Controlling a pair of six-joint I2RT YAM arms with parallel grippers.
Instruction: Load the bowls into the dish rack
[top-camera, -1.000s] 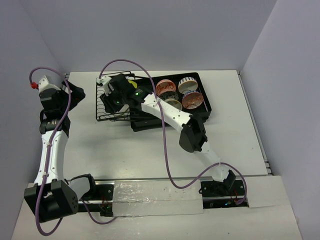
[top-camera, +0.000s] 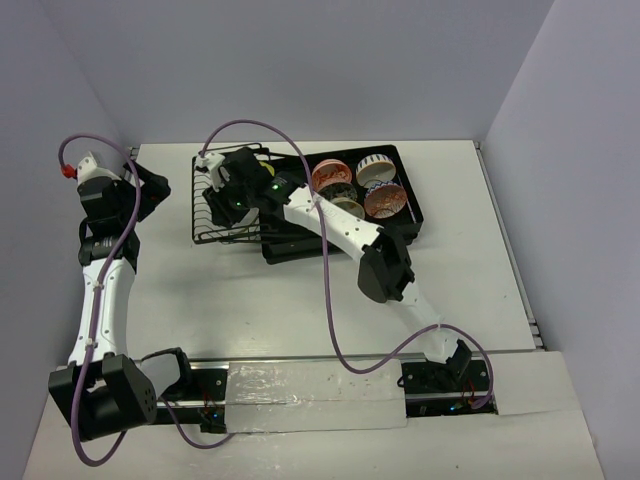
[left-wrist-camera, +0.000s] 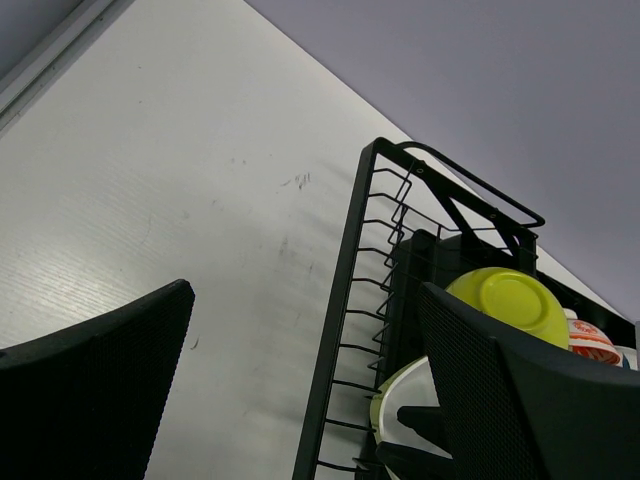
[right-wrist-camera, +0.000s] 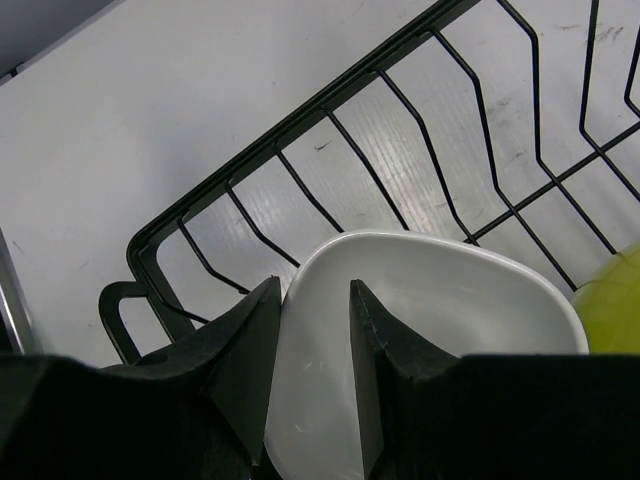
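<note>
The black dish rack (left-wrist-camera: 338, 310) holds a white bowl (right-wrist-camera: 450, 310) with a pale outer side and a yellow bowl (left-wrist-camera: 508, 300). My right gripper is over the white bowl in the right wrist view, its fingers part open around the bowl's left rim; whether they touch it is unclear. In the top view the right arm covers much of the rack. My left gripper stands open left of the rack, nothing between its fingers.
A black tray (top-camera: 412, 220) holds several patterned bowls, including an orange one (top-camera: 386, 200) and a blue-striped one (top-camera: 376, 167). The table (top-camera: 460, 260) is clear at the right and front.
Very little differs in the top view; the right arm has shifted only very slightly over the rack. The left arm has moved down very slightly.
</note>
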